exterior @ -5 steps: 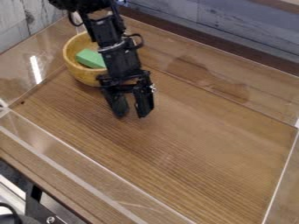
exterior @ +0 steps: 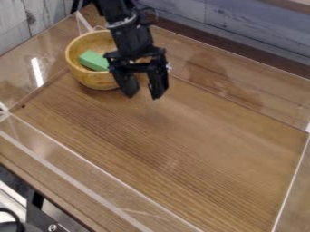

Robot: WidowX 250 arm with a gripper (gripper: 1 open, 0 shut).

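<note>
My black gripper point(exterior: 143, 78) hangs over the right front of a yellow bowl point(exterior: 90, 42), its two dark fingers apart and pointing down. Inside the bowl's left part lies a green block point(exterior: 93, 60), partly hidden behind the arm. I see nothing held between the fingers.
The wooden table point(exterior: 182, 154) is clear across its middle, right and front. Pale walls border it at the back and left. A black cable or part point(exterior: 10, 217) shows at the lower left corner.
The arm and gripper have risen and moved back, away from the front of the table. The bowl and green block look the same.
</note>
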